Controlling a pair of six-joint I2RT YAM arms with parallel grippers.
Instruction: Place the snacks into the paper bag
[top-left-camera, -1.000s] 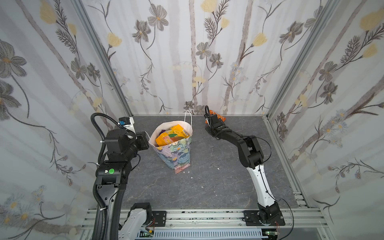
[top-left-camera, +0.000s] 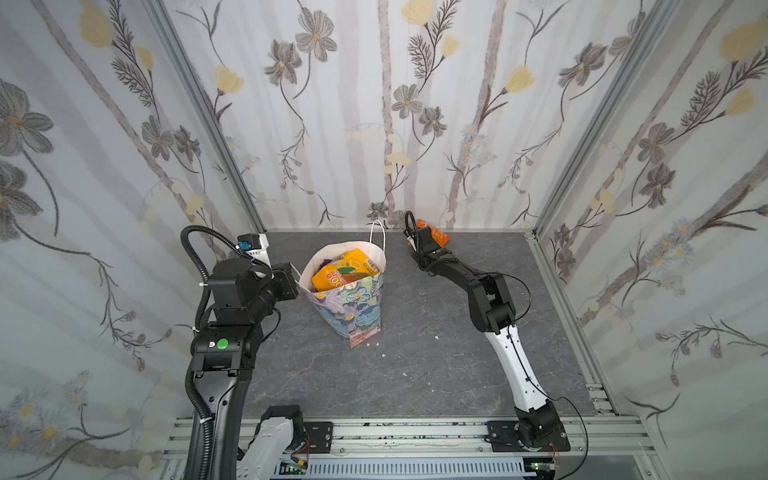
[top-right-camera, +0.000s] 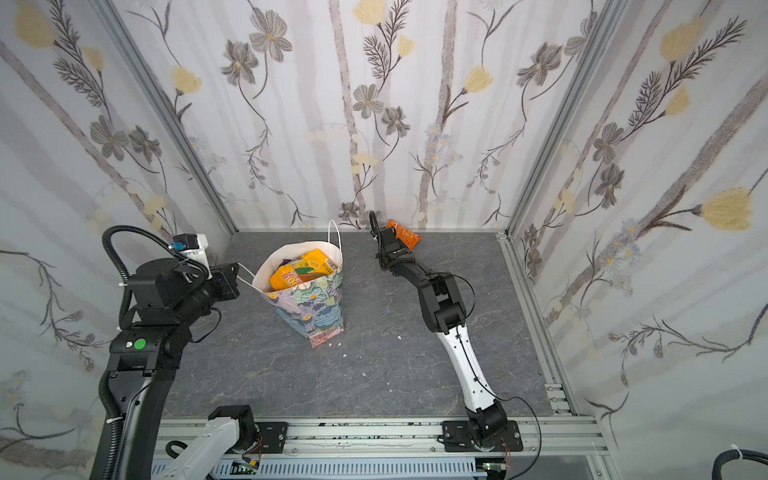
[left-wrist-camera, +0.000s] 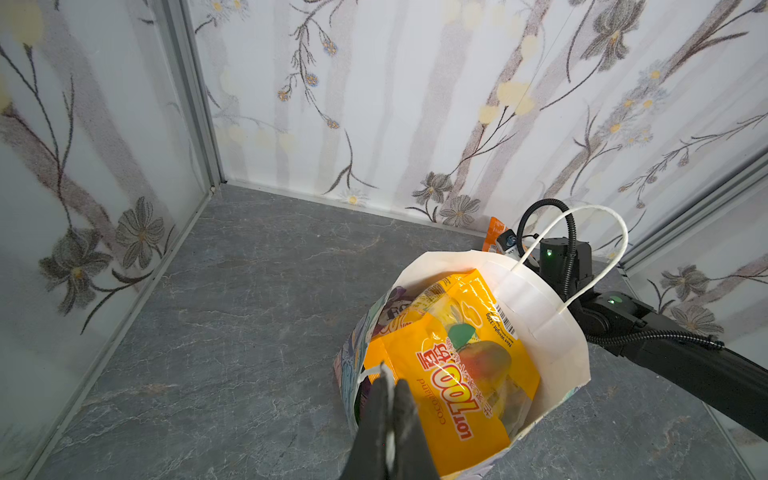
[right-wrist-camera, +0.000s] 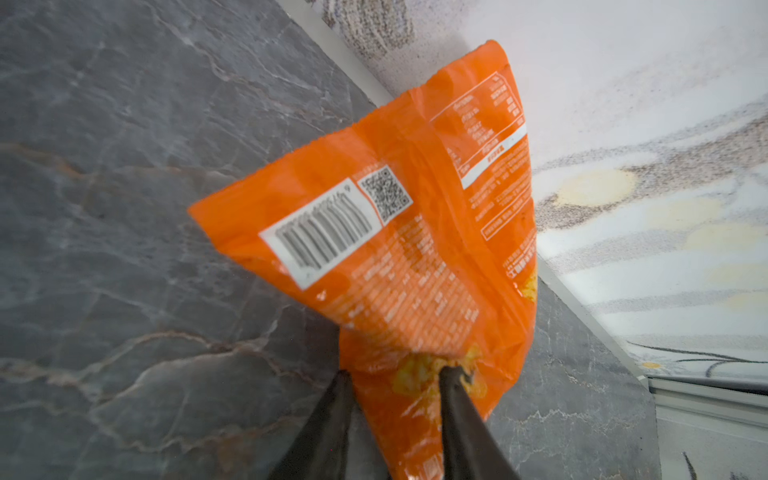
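The floral paper bag (top-left-camera: 352, 308) stands left of centre with yellow snack packs (left-wrist-camera: 448, 392) inside. My left gripper is shut at the bag's handle on its near-left side; only that thin white handle shows by its tips. An orange snack pack (right-wrist-camera: 432, 264) lies at the back wall, right of the bag. My right gripper is over its lower part, fingers apart, one on either side of a narrow stretch of it; whether they touch it is unclear.
The grey floor (top-right-camera: 392, 344) is clear in front and right of the bag. The patterned back wall rises directly behind the orange pack. The right arm stretches across the floor's right half.
My right gripper and forearm have moved slightly left, showing more of the orange pack in the top left view. The left arm and bag are nearly still.
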